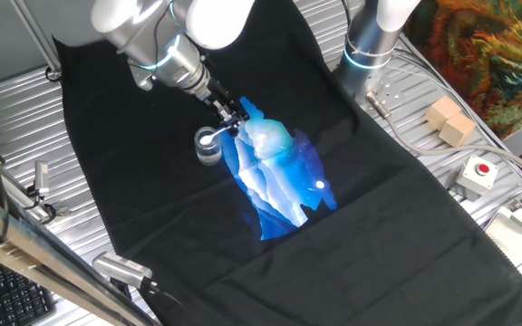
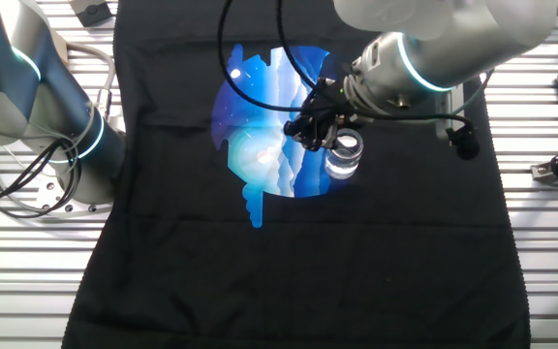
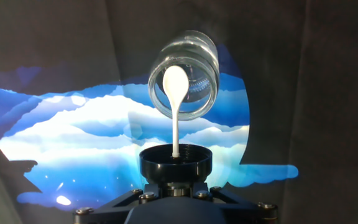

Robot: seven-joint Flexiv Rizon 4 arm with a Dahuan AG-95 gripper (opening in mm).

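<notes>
A white spoon [image 3: 176, 85] rises from a black round holder [image 3: 176, 167] at my gripper [image 1: 234, 124]. In the wrist view the fingers are closed in on the base of that holder, though the contact itself is partly hidden. The clear glass jar [image 3: 194, 53] stands on the black cloth with its mouth facing the camera. From this angle the spoon's bowl overlaps the jar's opening; whether it dips inside cannot be told. In exterior view 1, the spoon reaches left from the gripper over the jar [image 1: 208, 149].
A blue mountain picture [image 1: 275, 167] lies on the black cloth [image 1: 152, 199] beside the jar. Wooden blocks [image 1: 451, 122] and a box with a red button [image 1: 476, 177] are at the right, off the cloth. Much of the cloth is bare.
</notes>
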